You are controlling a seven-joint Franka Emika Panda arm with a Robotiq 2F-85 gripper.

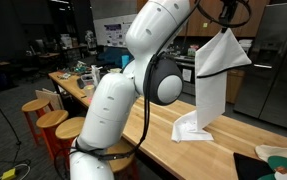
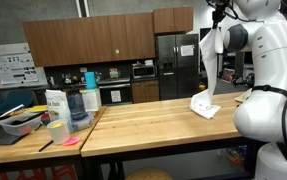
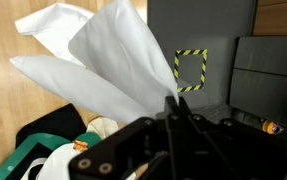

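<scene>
A long white cloth (image 1: 215, 75) hangs from high above the wooden table, its lower end spread on the tabletop. My gripper is shut on the cloth's upper end, and in the wrist view the white fabric (image 3: 123, 60) runs from the fingertips toward the upper left. Exterior view 1 cuts the gripper off along its top edge. In exterior view 2 the cloth (image 2: 211, 65) hangs at the right, beneath the raised arm, with its bottom part (image 2: 205, 105) resting on the table.
A black item (image 1: 253, 167) and a green-and-white item (image 1: 281, 157) lie at the table's right end. Containers, a blue-lidded pitcher (image 2: 91, 90) and a tray of things (image 2: 18, 122) stand at the other end. The middle of the tabletop (image 2: 143, 125) is bare.
</scene>
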